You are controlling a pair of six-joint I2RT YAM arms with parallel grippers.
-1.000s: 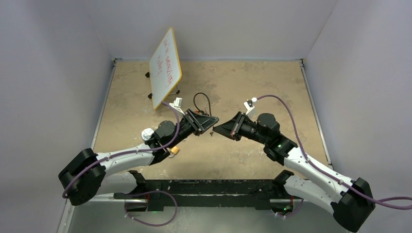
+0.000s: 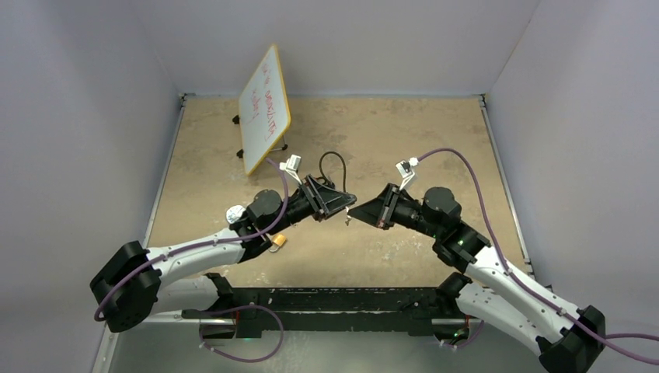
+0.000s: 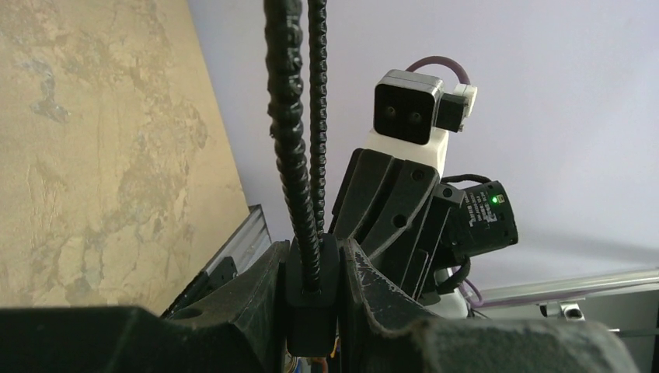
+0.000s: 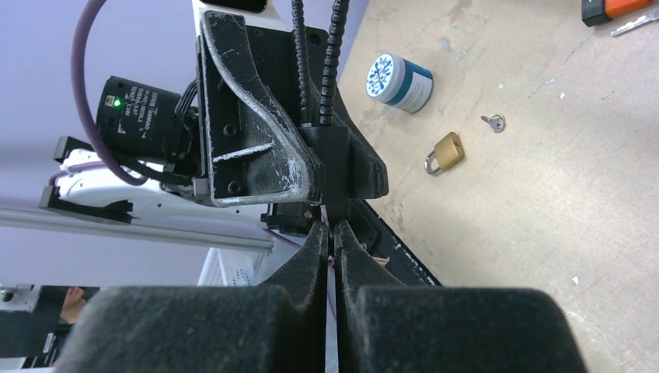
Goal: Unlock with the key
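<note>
My left gripper is shut on a black lock body (image 3: 311,322), whose black cable (image 3: 286,116) loops upward. In the top view, my right gripper (image 2: 351,210) meets the left one tip to tip near the middle of the table. The right wrist view shows its fingertips (image 4: 317,242) closed together just below the lock. A thin silver key (image 4: 324,213) runs between the lock's underside and these fingertips, shut in them. Small metal pieces (image 2: 347,222) dangle below the tips. How deep the key sits in the lock cannot be told.
A brass padlock (image 4: 448,151), a small loose key (image 4: 495,122) and a white-and-blue jar (image 4: 404,83) lie on the table. An orange-and-black object (image 4: 619,9) with another key (image 4: 632,24) lies farther off. The whiteboard (image 2: 264,109) stands back left. The table's right side is clear.
Both grippers have shifted slightly right and a little lower in the top view, staying tip to tip. The lock's cable loop and the dangling pieces have moved along with them.
</note>
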